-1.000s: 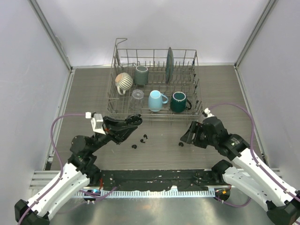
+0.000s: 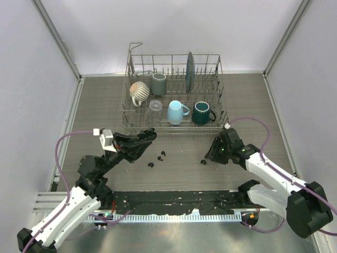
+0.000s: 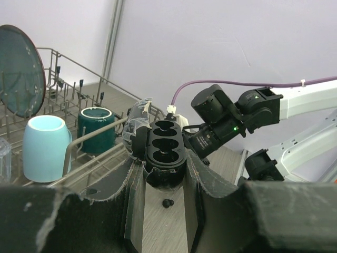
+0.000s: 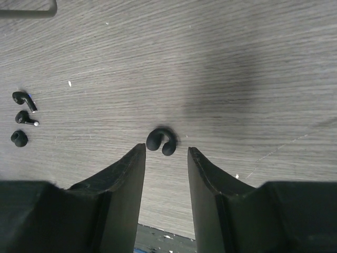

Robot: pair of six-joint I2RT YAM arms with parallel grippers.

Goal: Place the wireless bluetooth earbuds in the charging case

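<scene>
My left gripper (image 2: 135,147) holds the black charging case (image 3: 165,158) raised above the table's left part; its open slots face up in the left wrist view. My right gripper is part open, pointing down over a small black curved earbud piece (image 4: 169,146), with nothing seen held. Further left in the right wrist view lie black earbuds (image 4: 21,98), and a small dark piece (image 4: 19,138), all on the wooden table.
A wire dish rack (image 2: 158,56) at the back holds a blue mug (image 2: 175,112), a green mug (image 2: 201,113), other cups and a plate. The table (image 2: 95,95) is bare either side of it. Walls enclose both sides.
The right arm has moved, its gripper shifting slightly and turning to point down over the earbud piece near the rack's front right. The left gripper with the case is almost unchanged.
</scene>
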